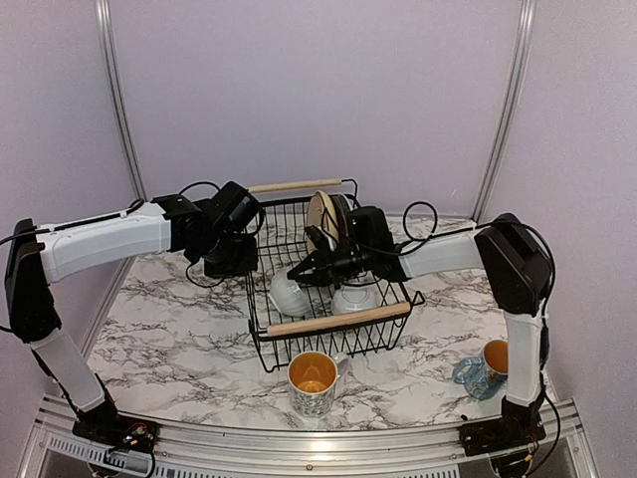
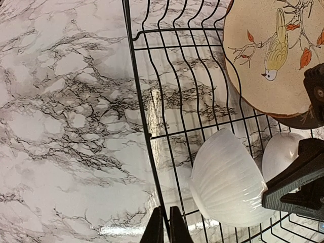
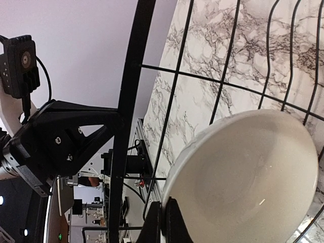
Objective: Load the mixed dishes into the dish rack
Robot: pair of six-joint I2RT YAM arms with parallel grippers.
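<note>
A dish rack [image 1: 269, 239] of black wire with wooden handles stands mid-table. At its near left, a white bowl [image 1: 289, 296] stands tilted on edge inside. The right gripper is shut at that bowl's rim, which runs in between its fingertips; the bowl's inside [image 3: 248, 177] faces the right wrist camera. My left gripper is shut on the rack's left rim wire, outside the bowl. A second white bowl [image 1: 355, 299] lies in the rack to the right, partly hidden by the right arm. Plates [image 1: 321, 219] stand upright at the back.
A patterned mug with an orange inside [image 1: 313, 378] stands in front of the rack. A blue glass mug [image 1: 482, 373] lies at the front right, near the right arm. The marble table left of the rack is clear.
</note>
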